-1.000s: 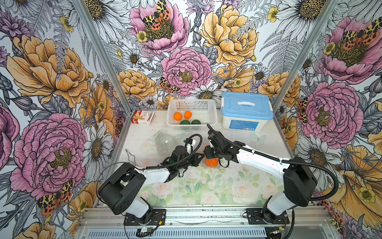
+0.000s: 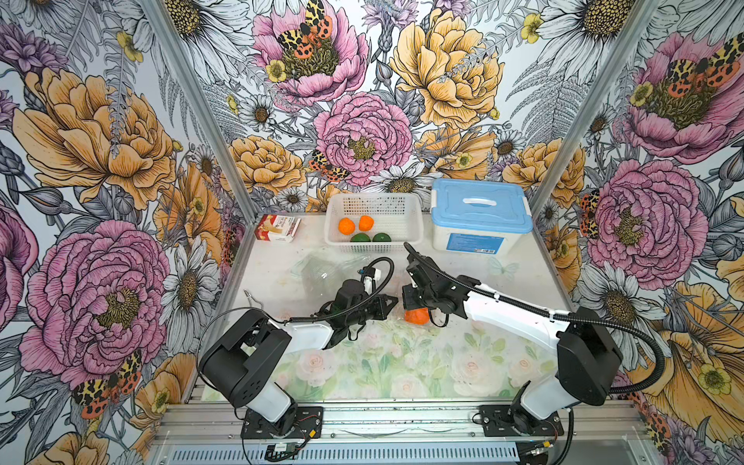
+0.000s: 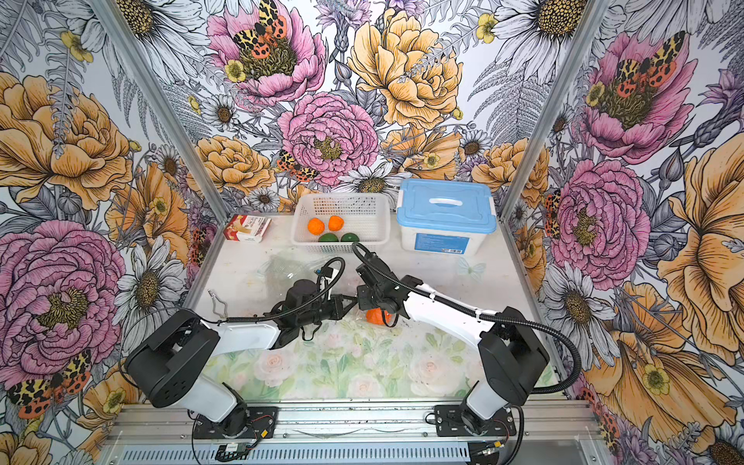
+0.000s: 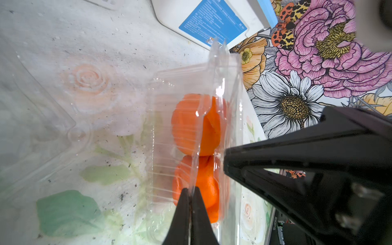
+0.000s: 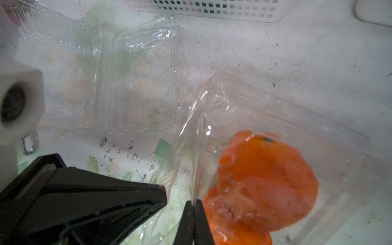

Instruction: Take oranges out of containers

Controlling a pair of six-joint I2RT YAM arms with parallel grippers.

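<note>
A clear plastic clamshell [image 5: 261,106] with two oranges is at mid table between my grippers, under the right one in both top views. My left gripper is shut at the clamshell's edge; whether thin plastic is between its tips cannot be told. My right gripper is also shut, beside the oranges at the clamshell's rim, with nothing clearly between its fingertips. An empty open clamshell [image 5: 143,77] lies to the left behind them.
A white basket [image 2: 414,221] with two oranges and green fruit stands at the back. A blue-lidded box [image 2: 480,205] is to its right, a small carton [image 2: 275,228] to its left. Tongs [image 3: 218,302] lie at the left. The front table is clear.
Both arms have shifted slightly to the right in the top left view, and the oranges under the right gripper appear a little farther right too.
</note>
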